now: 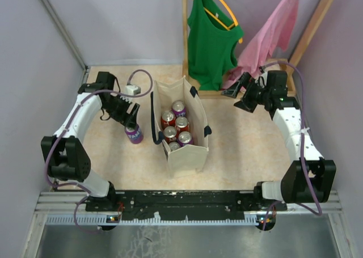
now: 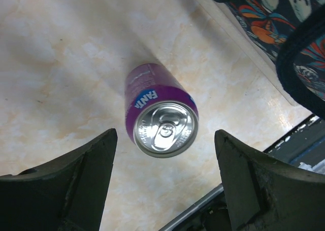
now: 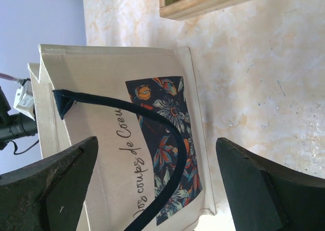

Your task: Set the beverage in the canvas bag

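Note:
A purple Fanta can [image 1: 134, 135] stands on the table left of the cream canvas bag [image 1: 184, 161]. My left gripper [image 1: 127, 115] is over it, fingers spread either side of the can's top in the left wrist view, not closed on it. The bag holds several red and purple cans [image 1: 168, 119]. My right gripper [image 1: 235, 93] is open and empty to the right of the bag, whose printed side and dark handle show in the right wrist view.
A wooden frame [image 1: 204, 93] [image 3: 218, 2] with a green top [image 1: 210, 48] and pink garment [image 1: 272, 25] stands at the back. The table right of the bag is clear.

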